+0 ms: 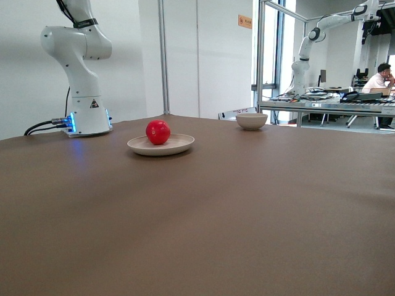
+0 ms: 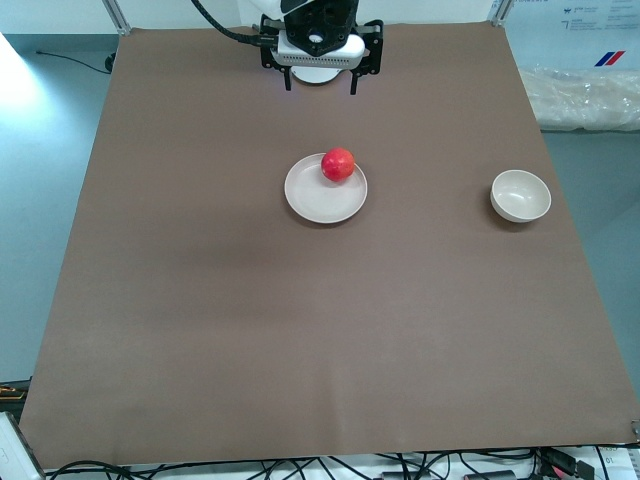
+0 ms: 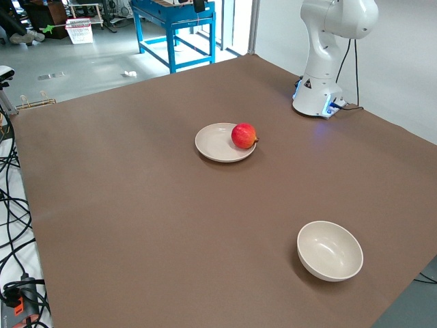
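A red apple-like fruit (image 2: pixel 338 164) rests on a white plate (image 2: pixel 310 200) near the middle of the brown table; the top view shows the fruit (image 1: pixel 157 132) and plate (image 1: pixel 176 145), as does the right view, fruit (image 3: pixel 243 135) and plate (image 3: pixel 213 142). A white bowl (image 2: pixel 520 196) stands apart on the right in the left view, also in the others. The black gripper (image 2: pixel 321 86) hangs at the table's back edge, beyond the plate, fingers apart and open, with nothing seen between them.
The brown table (image 2: pixel 300 340) is otherwise clear, with wide free room around plate and bowl. The white arm's base (image 3: pixel 317 96) stands at the back edge beside a white wall. Cables (image 3: pixel 13 225) run along the edge outside the tabletop.
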